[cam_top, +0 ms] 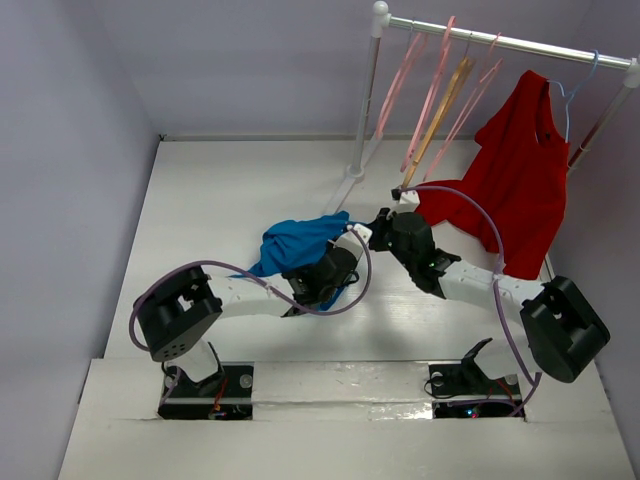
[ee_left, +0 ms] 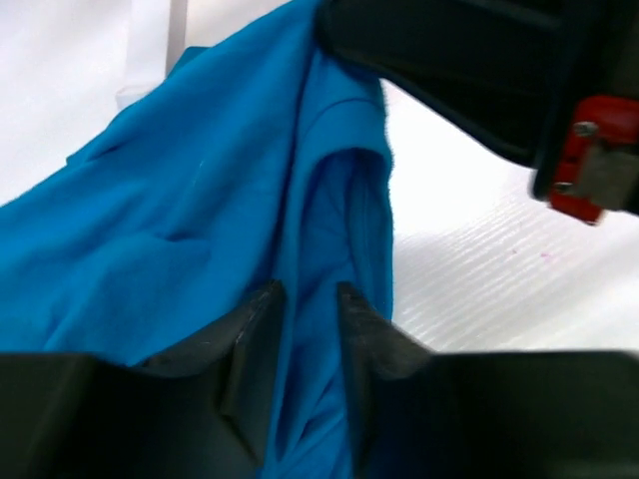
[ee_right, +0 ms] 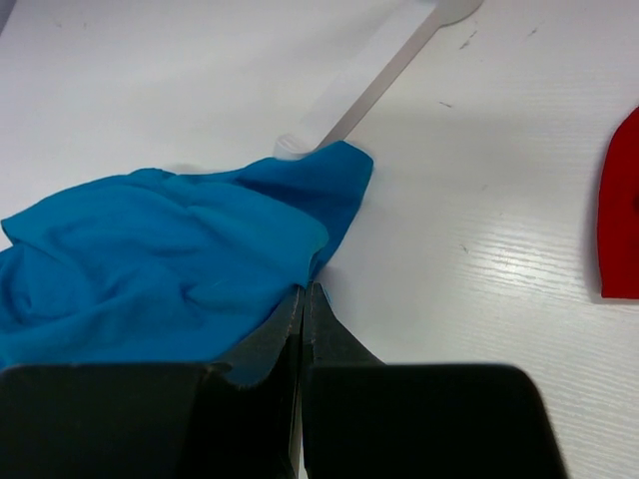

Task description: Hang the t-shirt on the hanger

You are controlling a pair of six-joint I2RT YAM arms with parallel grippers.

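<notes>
The blue T-shirt (cam_top: 295,240) lies bunched near the middle of the white table. My right gripper is shut at its edge, a bit of blue cloth at the tips. My left gripper is over the shirt just left of the right one, its fingers apart with blue cloth (ee_left: 170,239) below and between them; whether any is held is unclear. In the left wrist view the right gripper's dark body reaches in at upper right, against the raised cloth.
A clothes rail (cam_top: 500,43) at the back holds pink hangers (cam_top: 440,70), a wooden hanger (cam_top: 443,110) and a red shirt (cam_top: 515,190) on a blue hanger. The rail's foot (cam_top: 354,173) lies behind the blue shirt. The back left of the table is clear.
</notes>
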